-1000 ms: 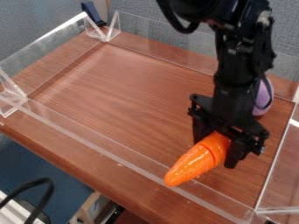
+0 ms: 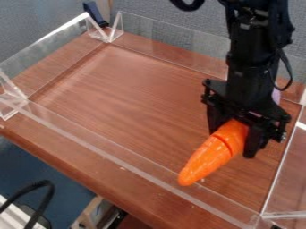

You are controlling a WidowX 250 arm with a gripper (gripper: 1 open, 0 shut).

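The black gripper (image 2: 237, 130) hangs at the right side of the wooden tray, shut on an orange carrot (image 2: 209, 157). The carrot points down and toward the front left, its thick end between the fingers. A purple object (image 2: 276, 95) is mostly hidden behind the gripper at the right.
Clear plastic walls border the wooden surface (image 2: 120, 98), whose left and middle are bare. A black cable (image 2: 31, 192) lies off the table at the lower left.
The gripper and carrot have risen and shifted to the right, and the purple object is now more hidden behind the arm.
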